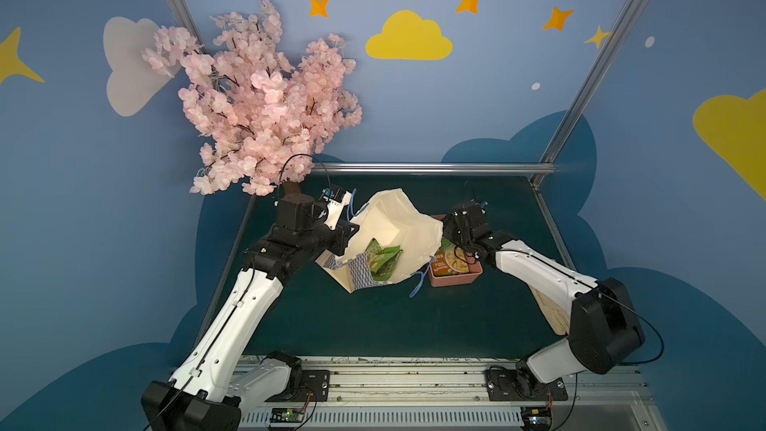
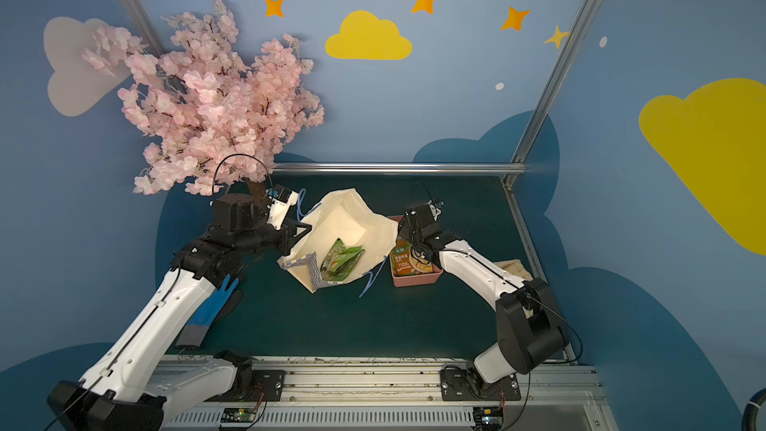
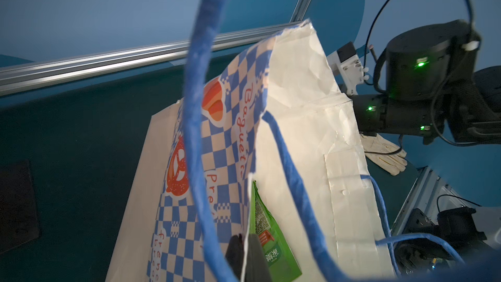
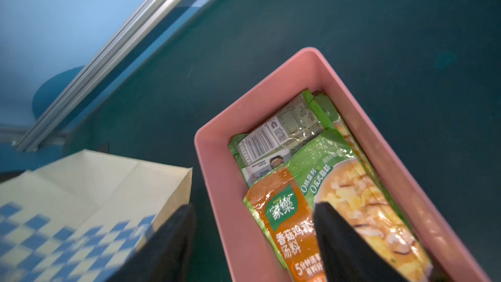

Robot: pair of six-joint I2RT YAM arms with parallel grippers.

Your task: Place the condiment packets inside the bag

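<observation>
The paper bag (image 1: 395, 219) lies with its mouth open at the middle of the table, its blue-white checked print showing in the left wrist view. My left gripper is shut on its thin edge. Inside the bag rests a green packet (image 2: 341, 261). Right of it, a pink bin (image 4: 308, 57) holds several packets; an orange-and-green packet (image 4: 318, 198) lies on top, and one with a barcode (image 4: 268, 135) is behind it. My right gripper hovers over the bin, fingers apart, nothing visibly held between them.
Blue bag handles (image 3: 297, 188) loop close to my left gripper. A pink blossom tree (image 1: 271, 111) stands at the back left. A pale glove (image 3: 386, 154) lies at the right, a blue-and-grey one (image 2: 209, 307) at the left. The front of the table is clear.
</observation>
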